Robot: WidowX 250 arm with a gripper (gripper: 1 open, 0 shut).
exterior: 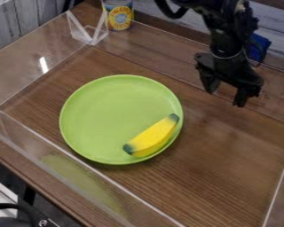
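Observation:
My black gripper (227,80) is over the wooden table (204,168) at the upper right, its open end low near the surface. A green plate (103,111) lies at the left with a yellow banana (151,135) on its lower right part. Behind the gripper, a blue object (258,46) is partly hidden at the back right. Whether anything lies between the fingers is hard to see.
A can (117,13) stands at the back edge, left of the arm. Clear panels border the table at the left and right. The front right and middle of the table are bare.

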